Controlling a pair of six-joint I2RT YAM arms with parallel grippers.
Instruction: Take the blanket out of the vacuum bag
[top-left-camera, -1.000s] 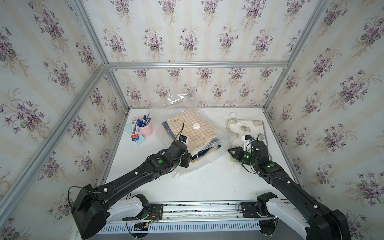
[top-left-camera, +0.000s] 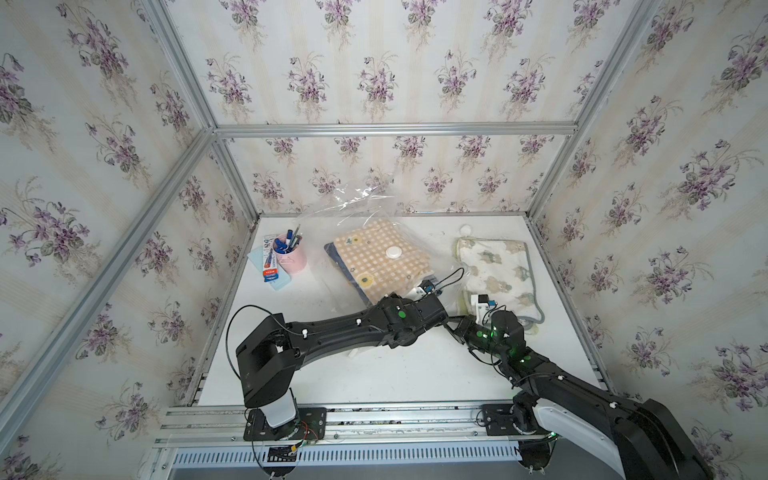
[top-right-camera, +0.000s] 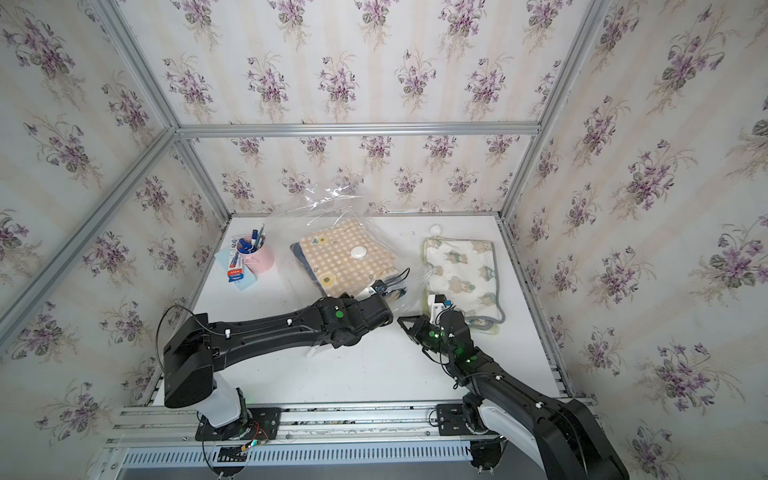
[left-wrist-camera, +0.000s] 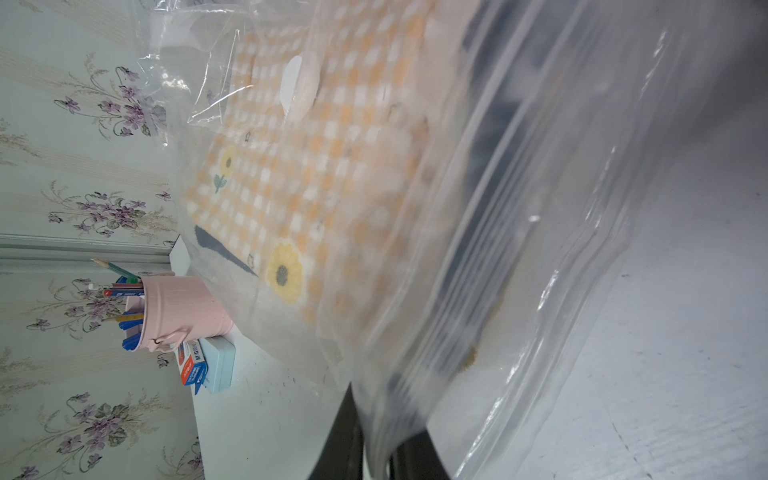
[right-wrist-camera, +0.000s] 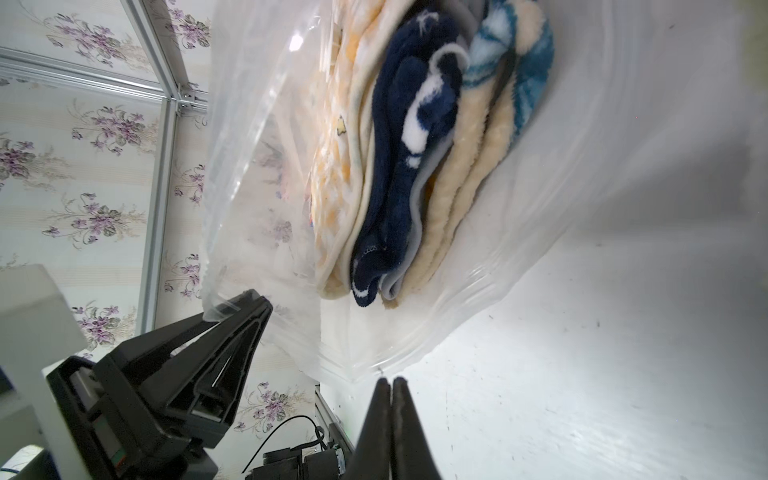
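A clear vacuum bag (right-wrist-camera: 496, 248) lies with its mouth open toward the front right. Inside are folded blankets: a yellow-white checked blanket (top-left-camera: 376, 257) on top, a navy one (right-wrist-camera: 400, 144) below and a beige-blue one (right-wrist-camera: 480, 120) under that. My left gripper is shut on the bag's gathered film at the mouth edge. In the right wrist view, my right gripper is shut by the bag's lower edge, nothing visible between its fingers. Another blanket, cream with a grey-green border (top-right-camera: 460, 280), lies flat outside the bag at the right.
A pink pen cup (top-left-camera: 290, 255) stands at the back left, beside a light blue item and a blue-red box (top-left-camera: 269, 268). A small white disc (top-left-camera: 465, 229) lies behind the cream blanket. The table's front middle is bare.
My left arm has swung right across the front of the bag and now covers its front edge in the top left view. The right arm has lowered toward the front, the two grippers coming close together.
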